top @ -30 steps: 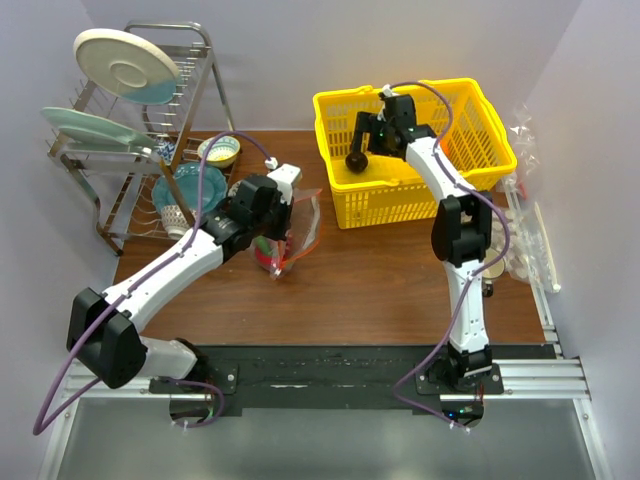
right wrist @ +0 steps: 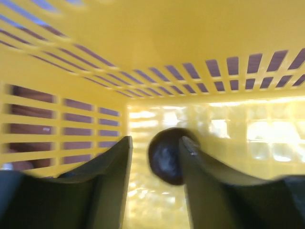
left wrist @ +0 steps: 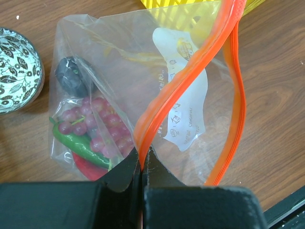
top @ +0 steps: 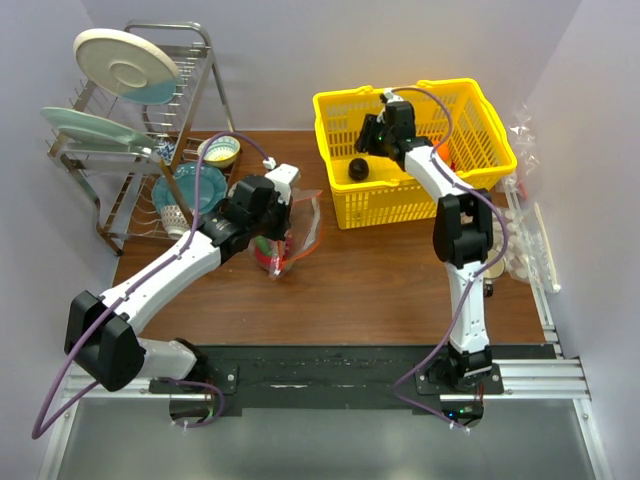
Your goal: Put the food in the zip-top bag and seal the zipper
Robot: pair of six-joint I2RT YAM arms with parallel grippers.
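Observation:
My left gripper is shut on the orange-edged zip of the clear bag (left wrist: 119, 43). In the left wrist view the bag's mouth gapes to the right, with grapes (left wrist: 113, 119), a green pepper (left wrist: 80, 147), a dark round item (left wrist: 71, 76) and something red (left wrist: 88, 167) inside. A dark, roundish food item (right wrist: 167, 155) rests on the basket floor, partly behind one finger in the blurred right wrist view. My right gripper is above it, fingers partly apart with nothing held between them. From above, that item (top: 358, 169) shows apart from the fingers.
The yellow basket (top: 385, 208) walls surround the right gripper closely; an orange item (top: 441, 150) is partly hidden by the arm. A dish rack (top: 195, 90) with plates and a patterned bowl (top: 221, 152) stand at left. The table's front middle is clear.
My right gripper is now clear of the dark item; the item lies on the basket floor. Its fingers are closer together than a second ago. The left arm held still.

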